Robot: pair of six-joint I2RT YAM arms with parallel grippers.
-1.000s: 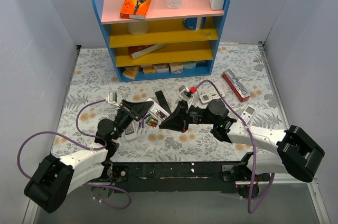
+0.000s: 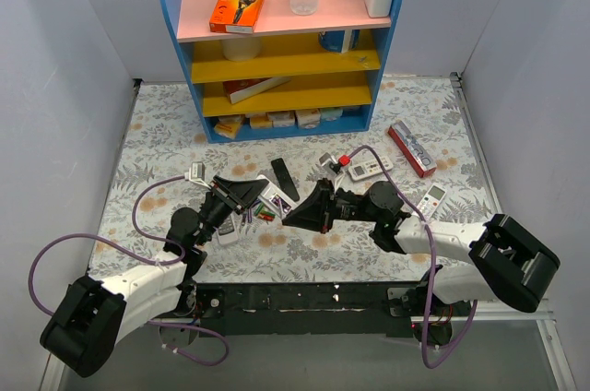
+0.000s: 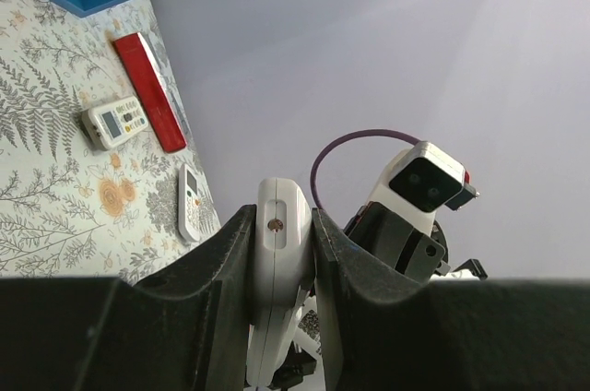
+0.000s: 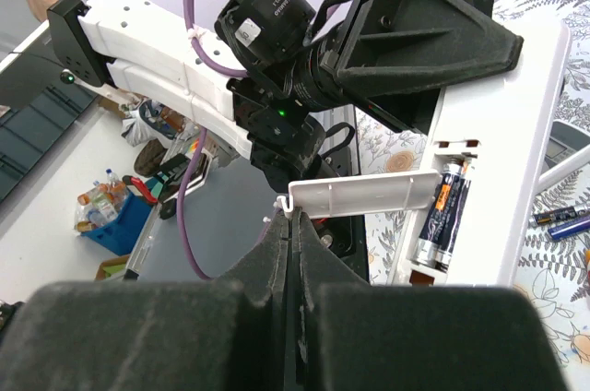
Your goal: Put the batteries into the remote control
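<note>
A white remote control [image 2: 278, 199] is held above the table by my left gripper, shut on its end. Its open back shows in the right wrist view, where two batteries [image 4: 441, 211] lie side by side in the compartment. My right gripper is shut, with the tab of a thin white battery cover [image 4: 364, 194] at its fingertips. The far end of that cover overlaps the compartment's edge in this view; whether they touch, I cannot tell. Loose batteries [image 4: 570, 228] rest on the table beyond the remote.
Behind the arms stands a blue shelf unit [image 2: 286, 57]. A black remote [image 2: 284, 177], white remotes [image 2: 369, 168] and a red box [image 2: 412, 148] lie on the patterned table. Free tabletop shows at the front middle.
The right gripper has shifted slightly right and toward the front, and its wrist has tilted a little. My left arm and the remote in its grip have stayed nearly still.
</note>
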